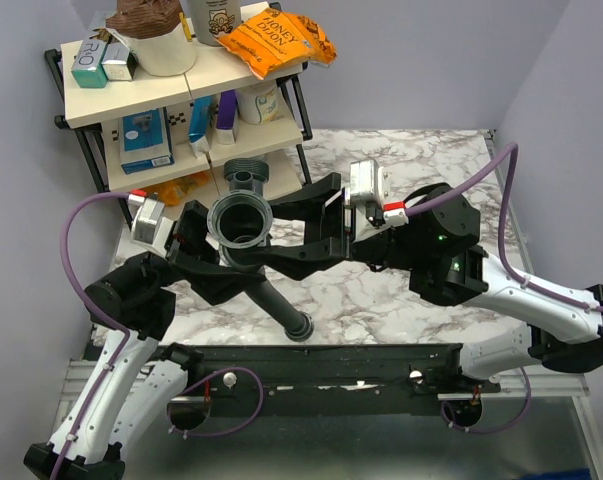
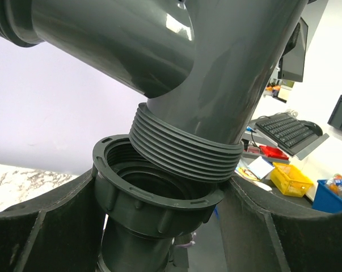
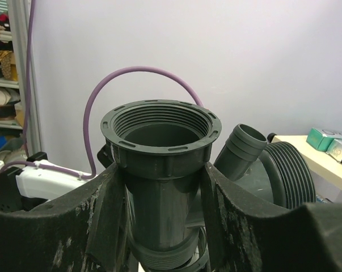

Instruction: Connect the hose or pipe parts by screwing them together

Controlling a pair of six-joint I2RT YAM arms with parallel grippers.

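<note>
A dark grey branched pipe fitting (image 1: 246,172) with an open collar (image 3: 162,150) at its top sits between the fingers of my right gripper, which are closed in on the body below that collar. Beneath it, a dark grey straight pipe (image 1: 279,310) slants down toward the front. Its ribbed nut (image 2: 159,214) is between the fingers of my left gripper, pads against both sides. In the left wrist view the fitting's threaded end (image 2: 185,150) stands tilted over the nut's mouth, overlapping its right side, with a gap at the left.
Behind the left arm stands a shelf rack (image 1: 131,105) loaded with boxes and an orange snack bag (image 1: 266,42). To the right, the marble-patterned table (image 1: 401,160) is bare. Purple cables (image 1: 478,177) loop from both arms.
</note>
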